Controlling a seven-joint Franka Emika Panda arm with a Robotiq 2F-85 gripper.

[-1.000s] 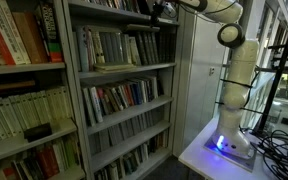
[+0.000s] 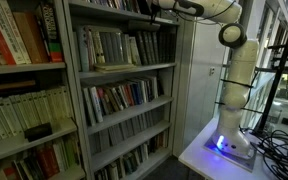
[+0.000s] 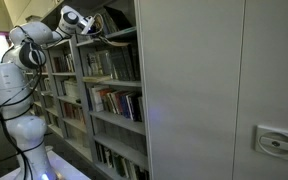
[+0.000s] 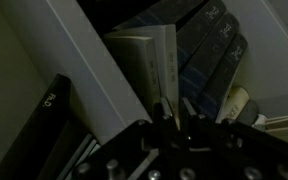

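In the dim wrist view a slim book with a pale spine [image 4: 167,62] stands between a grey-sided book on its left and dark volumes [image 4: 206,50] with light lettering on its right. My gripper reaches in from the bottom edge, its fingers close together at the near end of that pale spine, shut on the book; the exact contact is hard to see in the dark. In exterior view 1 the gripper [image 2: 155,11] is high at the top shelf, and exterior view 2 shows the gripper [image 3: 95,24] there too, small and partly lost against the dark shelf.
A light shelf upright [image 4: 84,62] runs just left of the books, with a black book [image 4: 44,115] beyond it. Lower shelves hold rows of books [image 2: 119,97]. A tall pale panel [image 3: 199,90] stands right of the bookcase, and the arm rises from a white table [image 2: 206,160].
The arm's end has shifted slightly up and left along the top shelf in exterior view 1. The lower shelves look the same.
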